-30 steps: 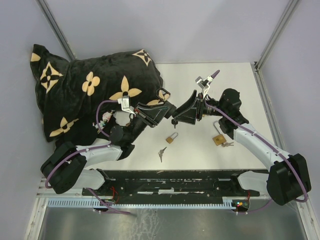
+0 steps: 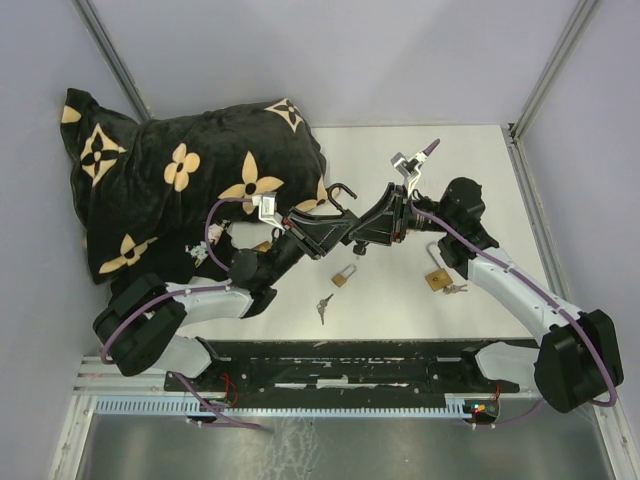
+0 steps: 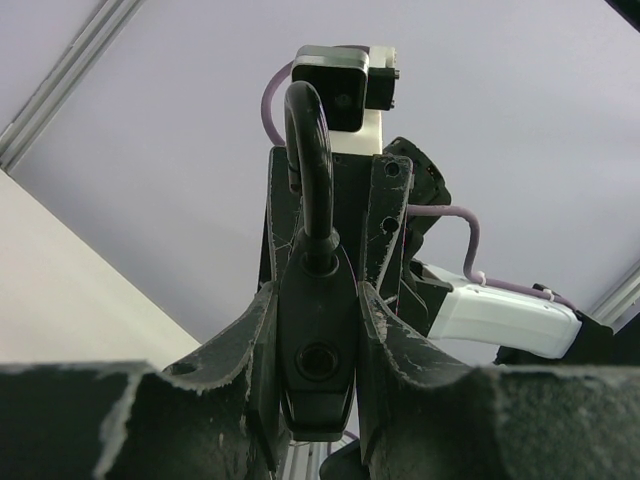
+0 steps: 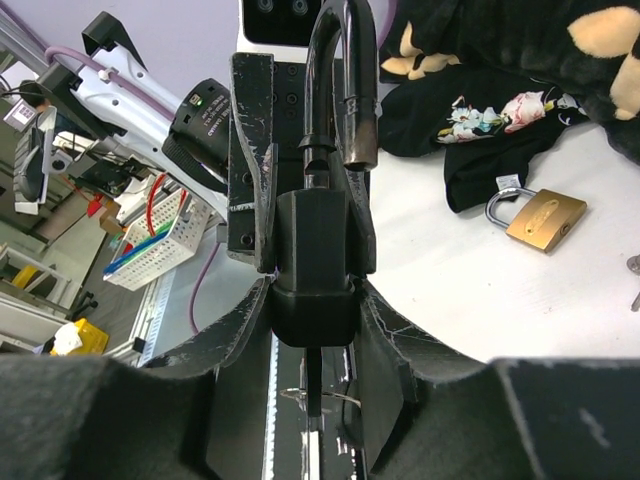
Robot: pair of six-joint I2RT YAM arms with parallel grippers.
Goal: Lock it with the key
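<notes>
A black padlock with a tall hooked shackle [image 2: 341, 190] is held up between the two grippers. Its dark body [image 3: 318, 340] stands upright in the left wrist view, a round recess on its face. My right gripper is shut on that body. On the opposite side, the fingers of my left gripper flank the body closely; whether they press on it cannot be told. A small dark piece [image 2: 359, 248] hangs below the grippers; I cannot tell if it is a key. Small keys [image 2: 323, 308] lie on the table in front.
Brass padlocks [image 2: 343, 276] [image 2: 438, 279] lie on the table, with more keys [image 2: 456, 289] by the right one. A black flowered blanket [image 2: 190, 170] covers the back left. The table's back right [image 2: 465, 150] is clear.
My left gripper and the padlock have moved slightly right, up against the right gripper, and the dark hanging piece has shifted right with them. The right arm has barely moved.
</notes>
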